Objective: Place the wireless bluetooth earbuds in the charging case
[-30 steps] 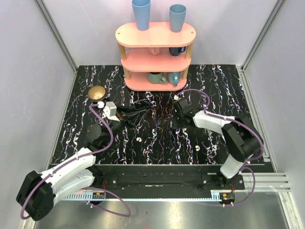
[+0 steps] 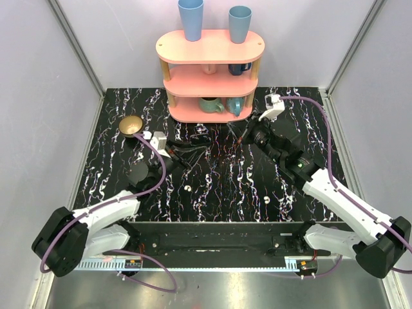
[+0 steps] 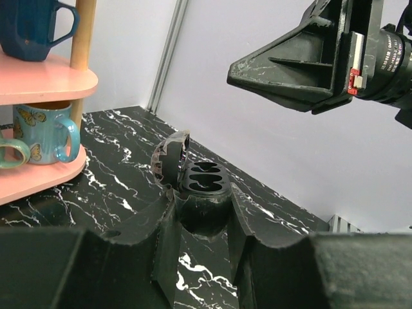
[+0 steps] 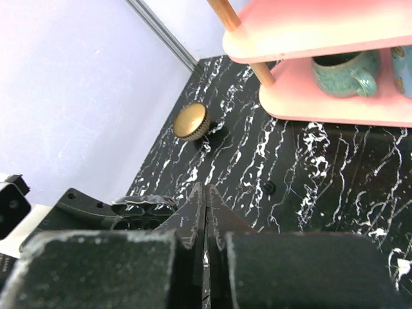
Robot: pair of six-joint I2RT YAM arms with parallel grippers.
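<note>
In the left wrist view the black charging case (image 3: 205, 196) is upright with its lid raised and its dark slots facing up. My left gripper is shut around it. The case (image 2: 201, 139) also shows in the top view. My right gripper is shut, its fingertips meeting with nothing seen between them. In the left wrist view its fingers (image 3: 283, 74) hang above and right of the case, apart from it. A small black earbud (image 4: 268, 187) lies on the table, outside the right fingers. A second earbud cannot be made out.
The pink shelf (image 2: 210, 109) with mugs stands at the back, close to the right gripper. A gold bowl (image 2: 131, 125) sits at the back left. The front middle of the marble table (image 2: 225, 199) is clear, apart from small pale spots.
My right gripper missed the small black earbud on the table and has come up empty. My left arm has shifted slightly right with the case.
</note>
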